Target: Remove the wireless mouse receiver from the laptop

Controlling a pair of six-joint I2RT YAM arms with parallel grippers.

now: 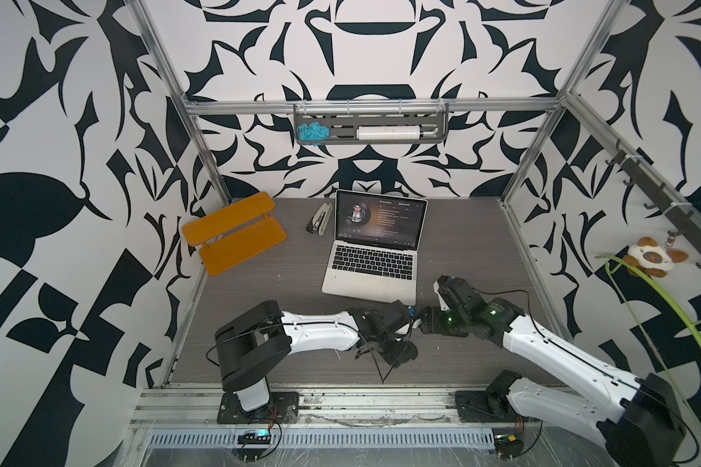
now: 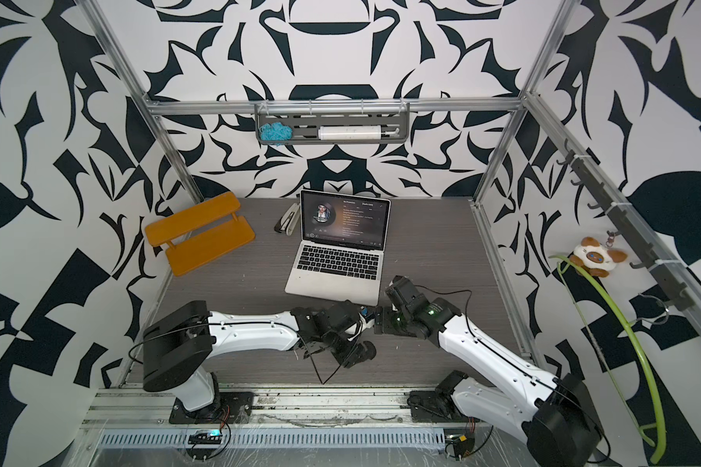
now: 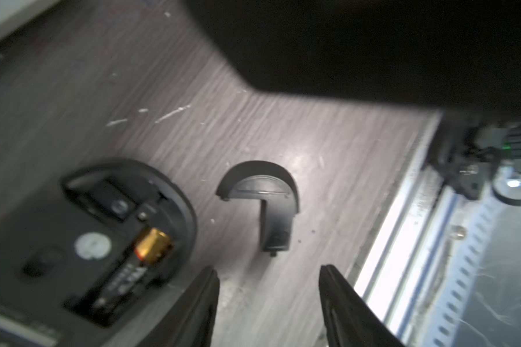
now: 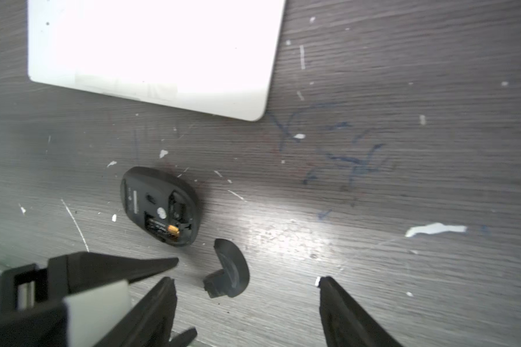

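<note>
The silver laptop stands open with its screen lit; I cannot make out a receiver on its sides. Near its front edge, a black mouse lies upside down, battery bay uncovered and an orange-ended battery showing. Beside it on the table is its loose black battery cover, with a curved end and a narrow tab. My left gripper is open over the table by the cover, nothing between its fingers. To the right, my right gripper is also open and empty. Both arms partly hide the mouse in the top views.
An orange stand sits on the left of the table. A stapler lies next to the laptop's left side. My two grippers are close together. Free table extends to the laptop's right.
</note>
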